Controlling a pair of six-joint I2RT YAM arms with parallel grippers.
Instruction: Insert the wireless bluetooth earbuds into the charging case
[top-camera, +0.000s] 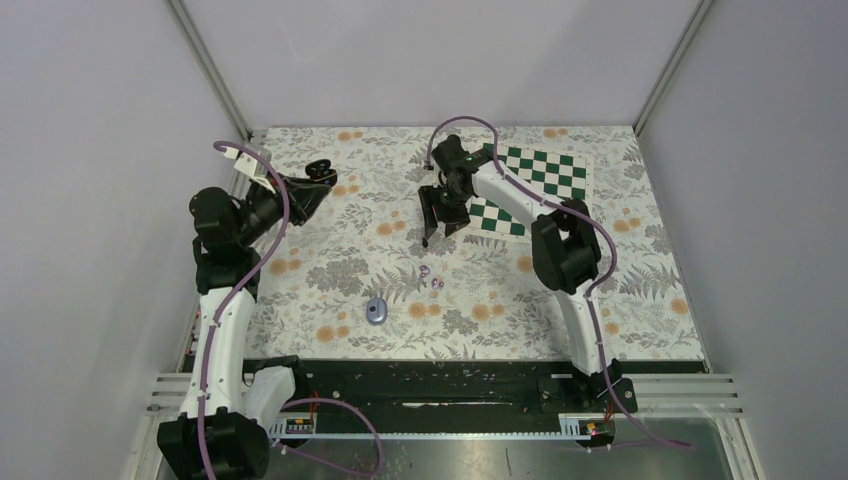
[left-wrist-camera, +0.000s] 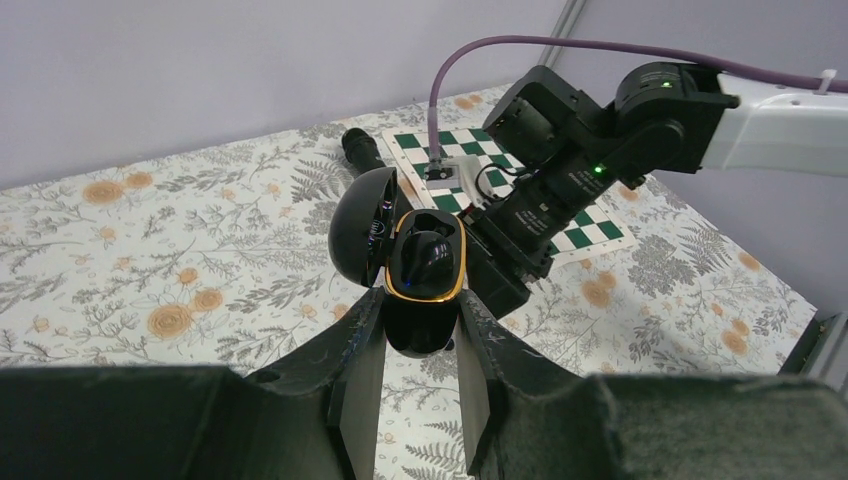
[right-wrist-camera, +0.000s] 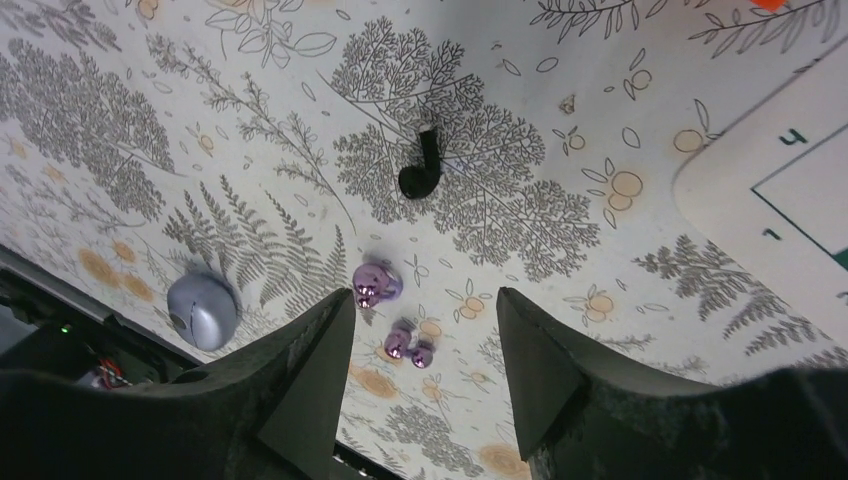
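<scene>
A black charging case (left-wrist-camera: 428, 255) with a gold-coloured rim has its lid (left-wrist-camera: 362, 222) raised. My left gripper is shut on its lower body, holding it above the left rear of the table. Whether an earbud sits inside the dark case is hard to tell. One black earbud (right-wrist-camera: 425, 170) lies loose on the patterned cloth, stem toward the back. Over the table's middle, my right gripper (top-camera: 442, 231) is open with nothing between its fingers. In the right wrist view that earbud lies ahead of the fingertips (right-wrist-camera: 345, 305), apart from them.
Shiny purple earbuds (right-wrist-camera: 376, 284) lie in front of the black earbud, near a closed blue-grey case (top-camera: 376, 311). A green-and-white checkerboard (top-camera: 560, 175) covers the back right. A black cylindrical object (left-wrist-camera: 362, 150) lies by its left edge. The cloth's left middle is clear.
</scene>
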